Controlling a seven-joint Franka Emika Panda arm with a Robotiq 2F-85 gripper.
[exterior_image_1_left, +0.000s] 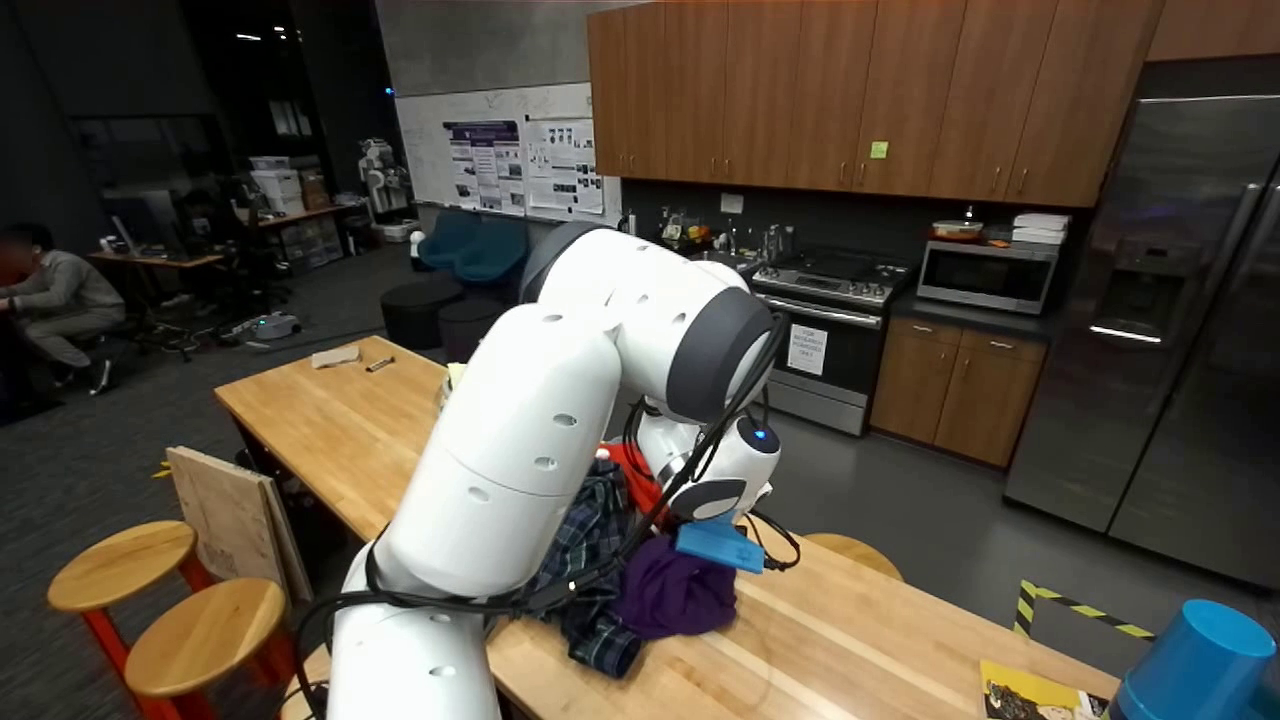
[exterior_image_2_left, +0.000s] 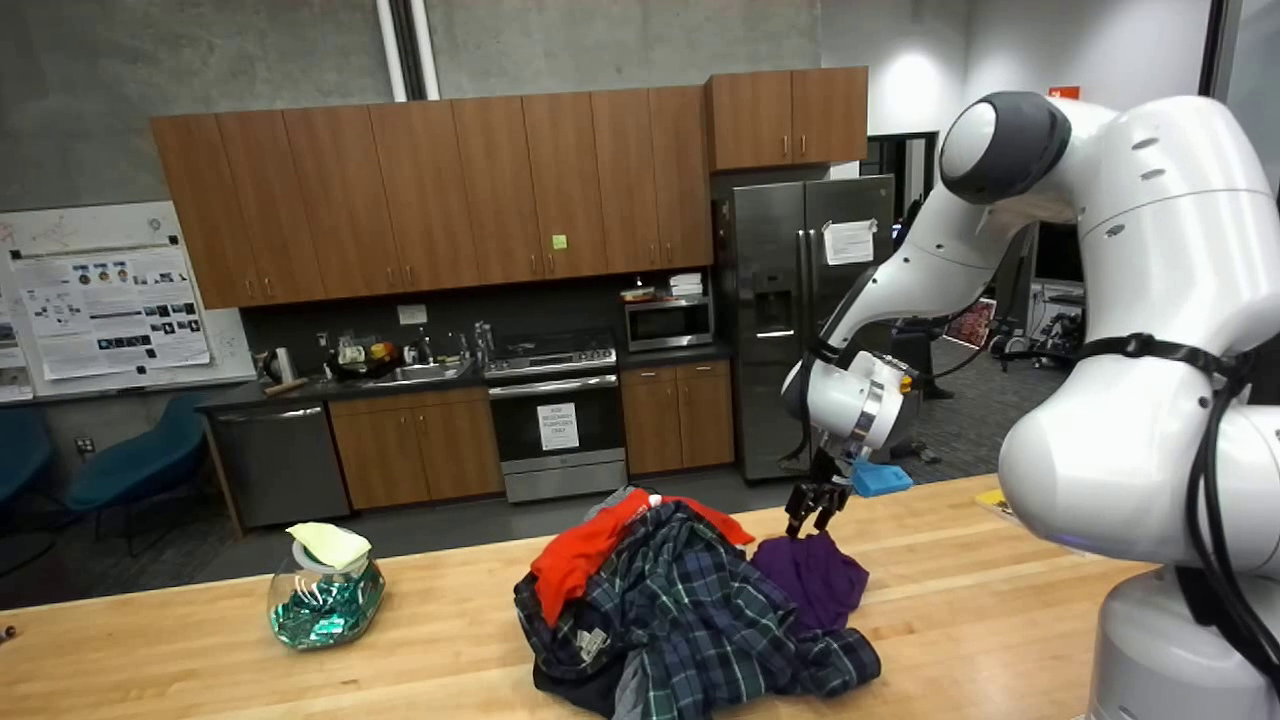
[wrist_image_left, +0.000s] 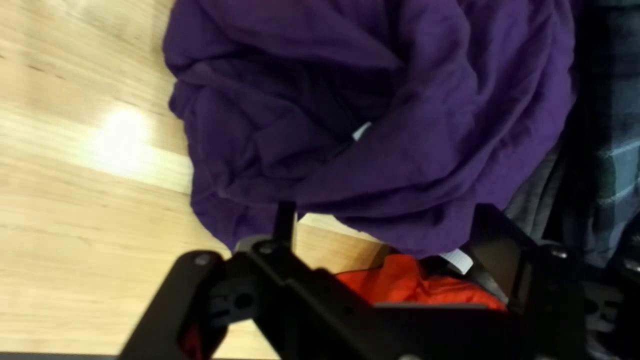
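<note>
A crumpled purple cloth lies on the table, filling much of the wrist view. My gripper is just above its far side in exterior view 2, fingers pointing down. In the wrist view the two dark fingers stand wide apart, open, and the lower edge of the cloth shows between their tips. Whether they touch it I cannot tell. Against the purple cloth rests a dark plaid shirt, heaped with a red garment. In exterior view 1 my fingers are hidden behind the blue piece on the wrist.
A glass bowl with green contents and a yellow cloth on top stands left of the heap. Toward the near right in exterior view 1 are a blue cup and a yellow printed item. Bare table separates them from the clothes.
</note>
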